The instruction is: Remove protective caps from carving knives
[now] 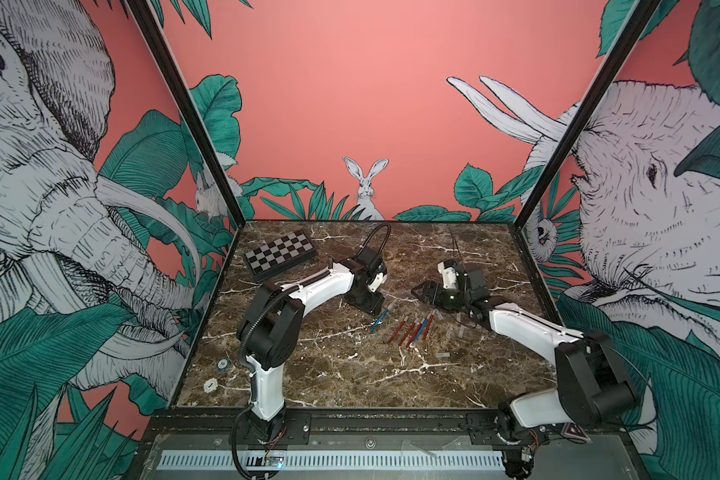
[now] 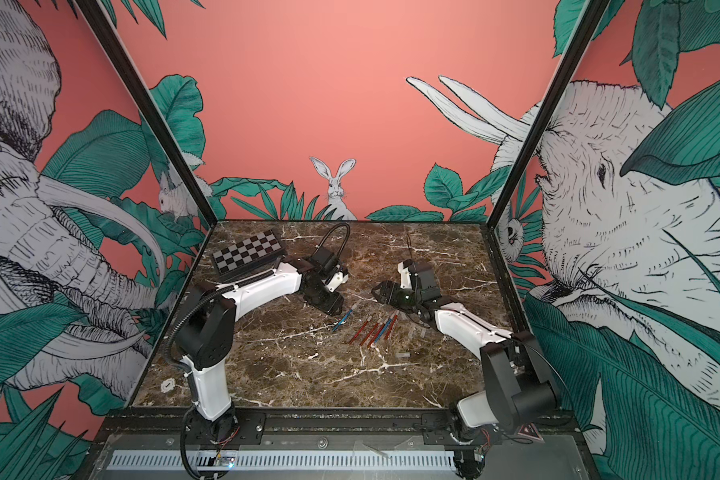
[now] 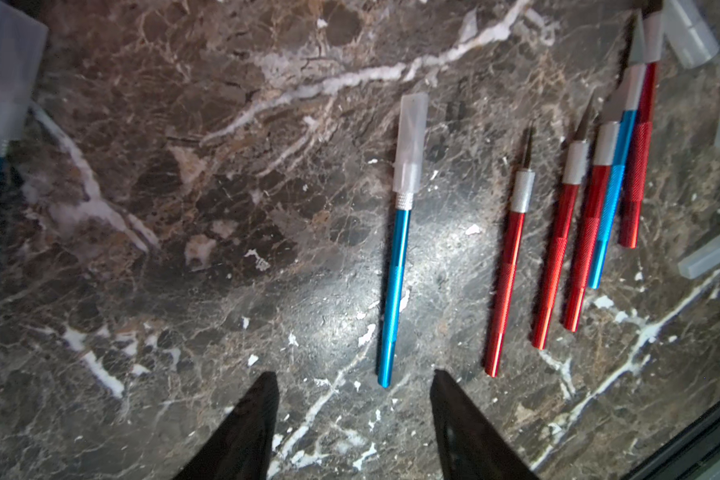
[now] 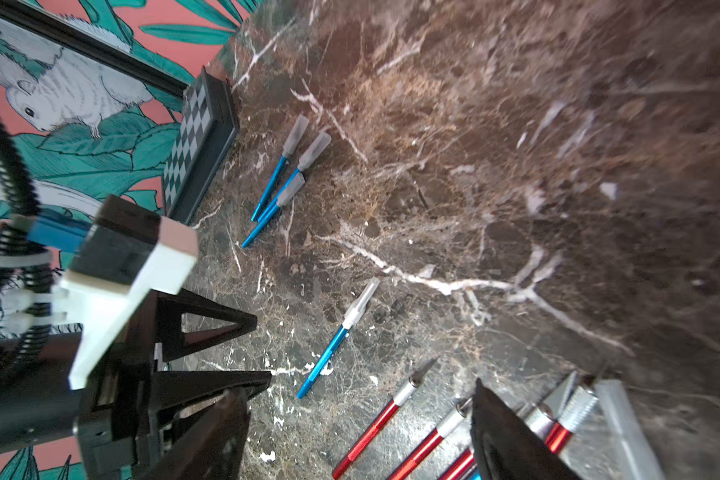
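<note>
A blue capped knife (image 3: 393, 296) lies alone below my left gripper, which is open and empty. To its right, red knives (image 3: 505, 296) and a blue one (image 3: 616, 192) lie with blades bare or partly hidden. Loose clear caps (image 3: 710, 254) lie among them on the right. More blue knives with caps (image 4: 276, 180) lie near the chessboard in the right wrist view. My right gripper stands open above the knives, nothing visible held between its fingers; the left gripper's fingers show at its left.
The chessboard (image 1: 280, 254) lies at the back left of the marble table (image 1: 312, 376). Small round objects (image 1: 210, 385) sit at the front left. The back middle and front middle of the table are fairly clear.
</note>
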